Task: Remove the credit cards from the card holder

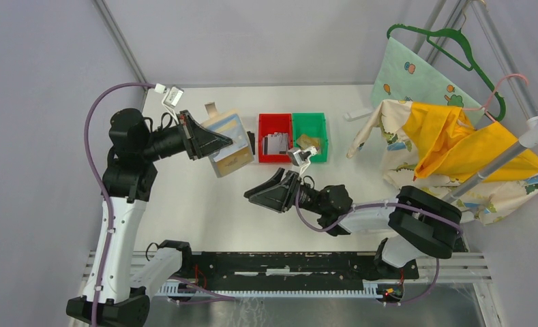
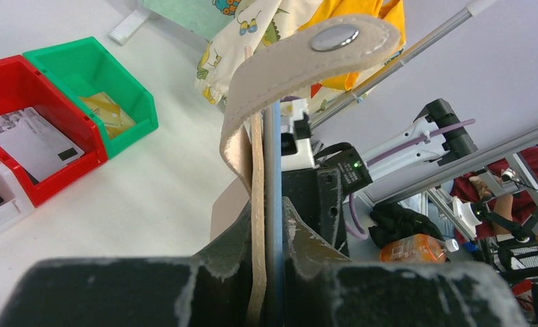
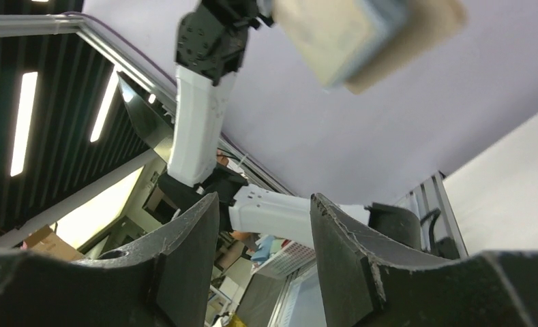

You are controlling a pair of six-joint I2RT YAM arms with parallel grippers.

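Note:
A beige card holder (image 1: 235, 162) with a clear, blue-tinted face hangs above the left part of the table. My left gripper (image 1: 226, 142) is shut on it, its fingers (image 2: 226, 242) pressing from both sides. Edge-on in the left wrist view, the card holder (image 2: 257, 197) shows its snap flap sticking out over the top. Blurred, its lower part (image 3: 351, 41) also appears at the top of the right wrist view. My right gripper (image 1: 260, 193) stands open to the lower right of the holder, clear of it, with nothing between its fingers.
Several cards (image 2: 37, 144) lie in a red bin (image 1: 275, 120). Beside it, a green bin (image 1: 309, 120) contains a yellowish packet (image 2: 108, 113). Clothes on hangers (image 1: 450, 136) crowd the right side. The front middle of the table is bare.

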